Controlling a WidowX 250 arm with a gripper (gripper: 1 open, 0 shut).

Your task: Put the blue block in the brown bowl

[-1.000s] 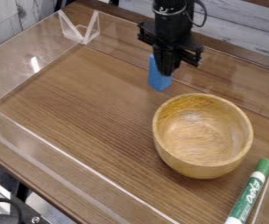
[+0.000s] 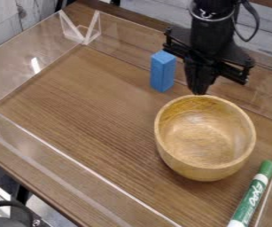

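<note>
The blue block stands upright on the wooden table, toward the back and near the middle. Just to its right is my black gripper, its lower end pointing down near the bowl's far rim. The block is apart from the fingertips, and I see nothing held. From this angle the dark finger parts overlap, so how far they are parted cannot be made out. Nearer the camera, right of centre, the brown bowl sits empty, with its whole opening visible.
A green marker-like object lies at the front right, to the right of the bowl and nearer the camera. Clear plastic walls line the table's left and back edges, with a clear bracket at the back left. Bare wood fills the left and middle.
My gripper has moved right and toward the camera, away from the block and closer to the bowl. The blue block stands where it was, now fully uncovered.
</note>
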